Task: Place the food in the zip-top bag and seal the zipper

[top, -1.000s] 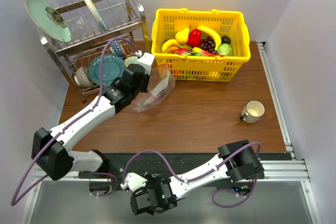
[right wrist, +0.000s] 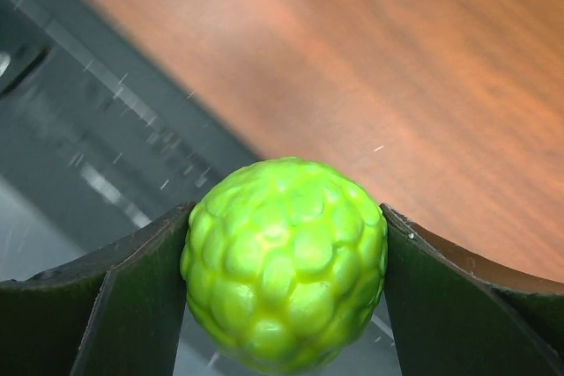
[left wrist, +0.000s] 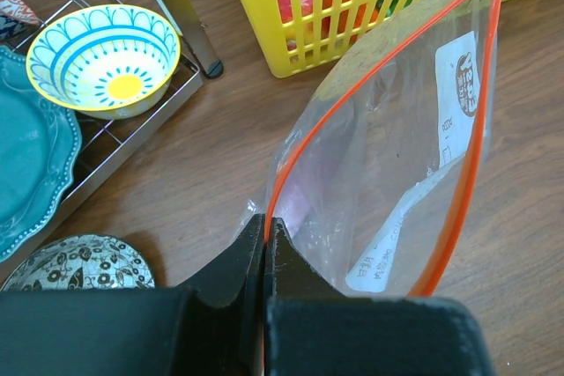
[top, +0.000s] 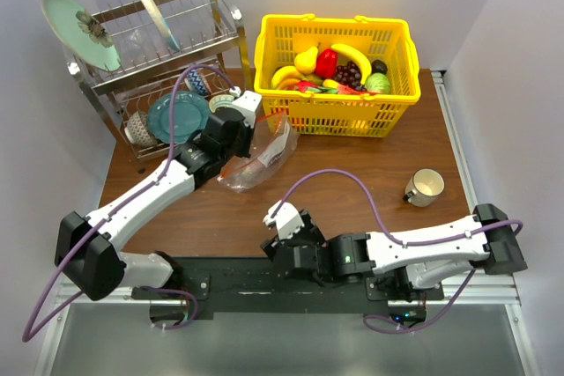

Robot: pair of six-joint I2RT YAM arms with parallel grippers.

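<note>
The clear zip bag [top: 269, 151] with an orange zipper [left wrist: 467, 191] hangs open from my left gripper, which is shut on its edge beside the yellow basket. In the right wrist view a green knobbly food item [right wrist: 282, 261], like a custard apple, is between the fingers of my right gripper [top: 271, 239], over the table's front edge.
The yellow basket [top: 335, 116] of fruit and vegetables stands at the back. A dish rack [top: 132, 85] with plates and bowls is at the back left. A mug [top: 426, 184] stands at right. The middle of the table is clear.
The right arm has moved up and rightward in the top view, towards the table. The left arm and bag are nearly still.
</note>
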